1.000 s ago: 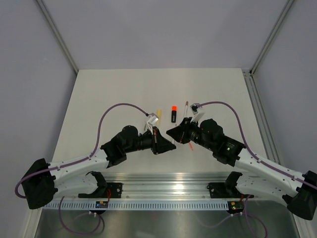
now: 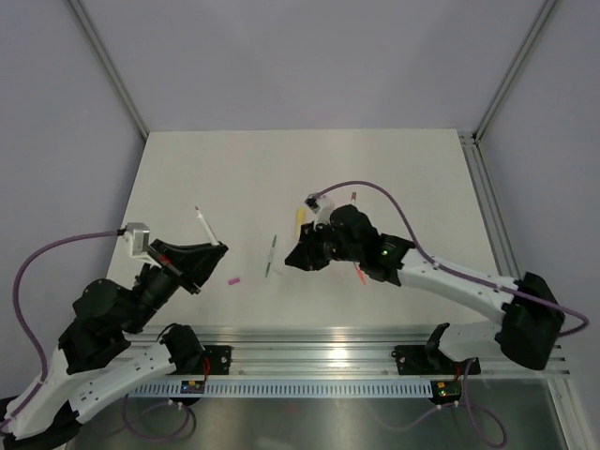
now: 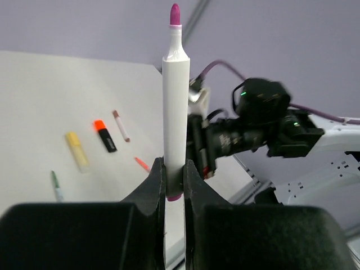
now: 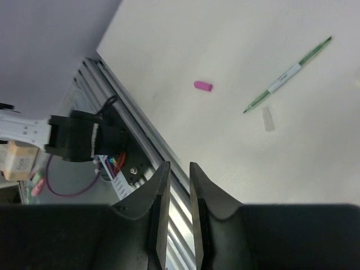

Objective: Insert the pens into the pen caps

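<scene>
Upright in the left wrist view stands a white pen (image 3: 176,107) with a bare pink tip pointing up. My left gripper is shut on its lower end; in the top view this pen (image 2: 205,225) is over the table's left part. A small pink cap (image 2: 233,280) lies loose on the table, just right of the left gripper (image 2: 221,249). The right wrist view shows that cap (image 4: 203,85) lying apart from my right gripper. The right fingers (image 4: 162,194) stand narrowly apart, with rails visible through the gap and nothing seen between them.
A green pen (image 4: 289,74) lies near a short clear piece (image 4: 268,119). Further right are a yellow pen (image 3: 77,151), a black marker with orange cap (image 3: 105,136), a white pen with a brownish end (image 3: 121,125) and a red pen (image 2: 360,273). The table's back is clear.
My left gripper has travelled left from mid-table with the pen upright in it. The right gripper has come left too, its arm now covering the black marker from above. The pink cap shows now.
</scene>
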